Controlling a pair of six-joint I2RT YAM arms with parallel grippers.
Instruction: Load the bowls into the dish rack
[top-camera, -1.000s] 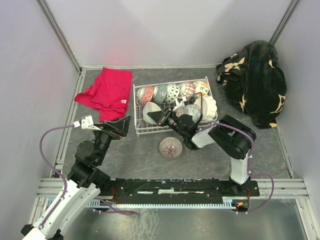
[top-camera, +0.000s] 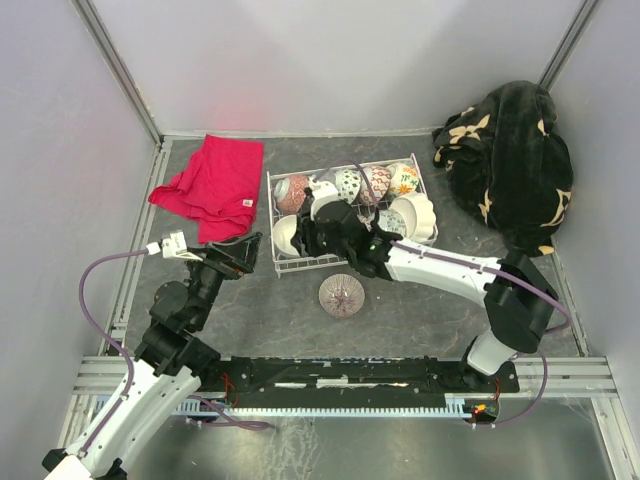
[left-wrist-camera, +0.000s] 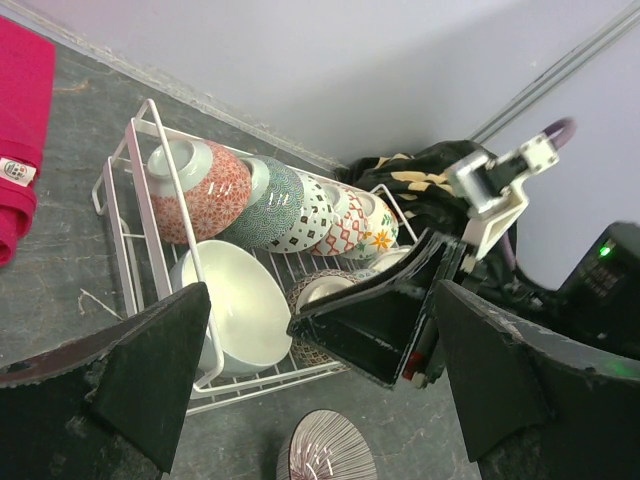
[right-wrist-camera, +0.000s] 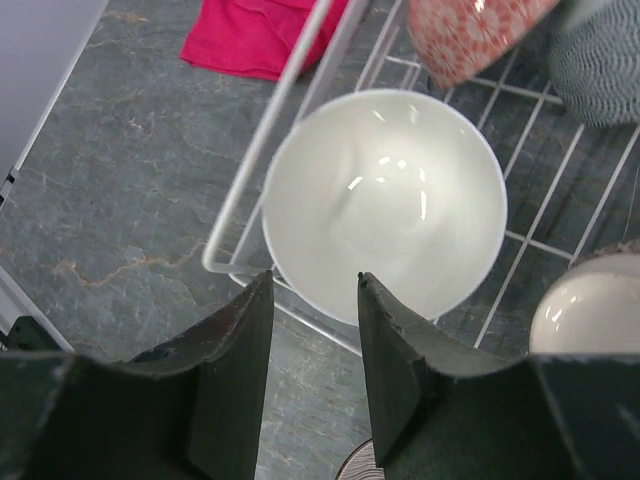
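The white dish rack (top-camera: 290, 264) holds several bowls, with patterned ones in the back row. A white bowl sits tilted at the rack's front left, also in the left wrist view (left-wrist-camera: 240, 305). My right gripper is open just above that bowl, nothing between its fingers. A striped bowl (top-camera: 341, 295) lies on the counter in front of the rack. My left gripper (top-camera: 240, 258) stands open left of the rack, holding nothing.
A red cloth (top-camera: 215, 185) lies at the back left and a dark patterned blanket (top-camera: 505, 165) at the right. The counter between my left gripper and the striped bowl is clear.
My right arm has risen and stretched over the rack, lifting away from the front-left white bowl. My left arm has not moved.
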